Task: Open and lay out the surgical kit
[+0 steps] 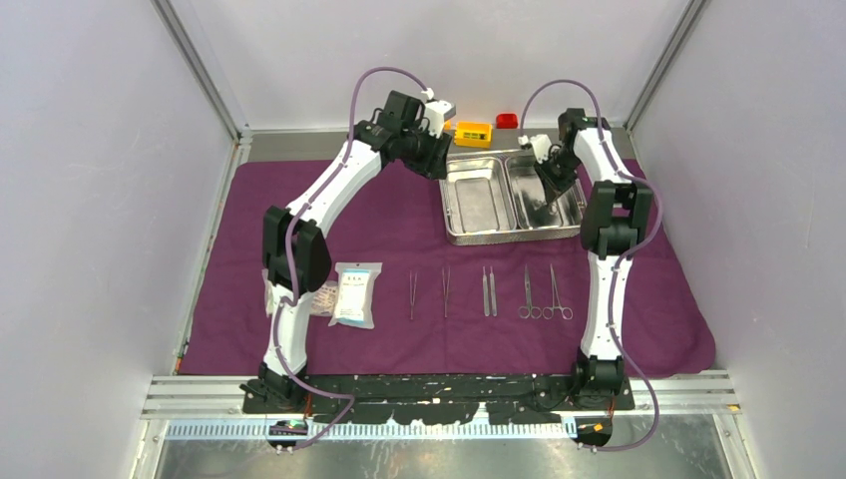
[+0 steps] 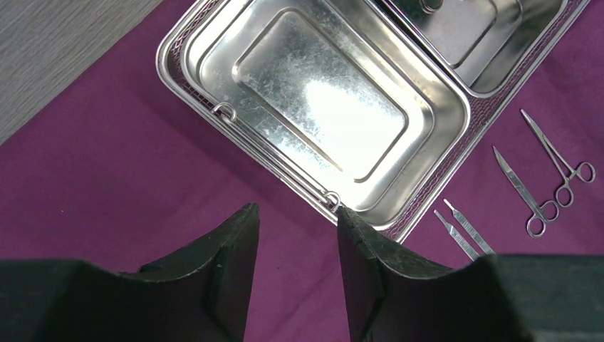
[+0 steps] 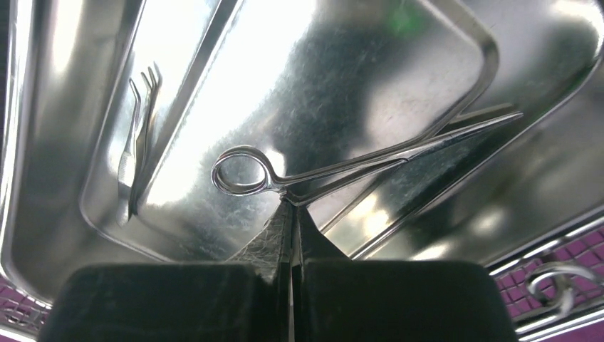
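In the right wrist view a silver ring-handled clamp [image 3: 356,165] slants across the right tray compartment [image 3: 434,64]. My right gripper is shut at its handle end, beside the visible ring. The handle's lower branch runs into the fingertips, and its other ring is hidden there. A small forked instrument [image 3: 135,142] lies to the left. My left gripper is part open and empty, over the cloth by the tray's left edge. The left compartment [image 2: 324,92] is empty. Laid out on the cloth are tweezers [image 1: 446,292], scalpel handles [image 1: 489,291], scissors [image 1: 529,292] and a second clamp [image 1: 557,292].
A white packet [image 1: 354,295] and a pink packet [image 1: 324,298] lie front left, partly behind the left arm. Yellow [image 1: 473,134] and red [image 1: 507,121] boxes stand behind the tray. The purple cloth [image 1: 648,319] is free at the right front.
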